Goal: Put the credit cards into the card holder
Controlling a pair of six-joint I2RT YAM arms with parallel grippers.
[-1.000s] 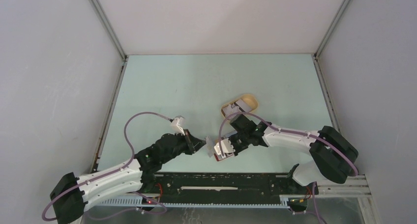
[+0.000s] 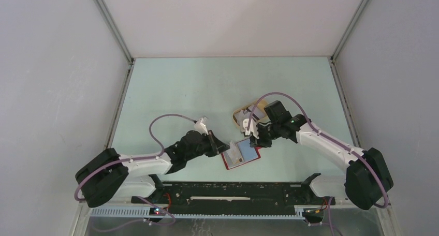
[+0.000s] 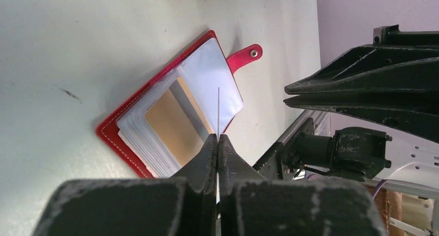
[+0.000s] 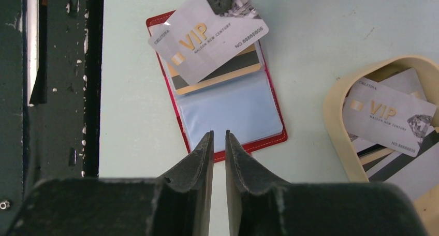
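The red card holder [image 3: 124, 109] lies open on the table, a gold card with a dark stripe [image 3: 176, 127] showing through its clear sleeves. My left gripper is shut on a silver VIP card, seen edge-on in the left wrist view. That card hangs over the stack of sleeves, tilted against them; whether it touches them I cannot tell. Over the holder's other side is my right gripper, shut, nothing visible between its fingers. More cards [image 4: 388, 112] lie in a tan container.
The oval tan container [image 4: 336, 135] stands behind the holder, close to the right arm in the top view. A red snap strap [image 3: 243, 58] sticks out from the holder. The table's left and back areas [image 2: 171, 80] are clear.
The left gripper has carried its card rightward, over the holder. My right gripper has drawn back to the right and slightly away from the front edge, uncovering the holder's pages.
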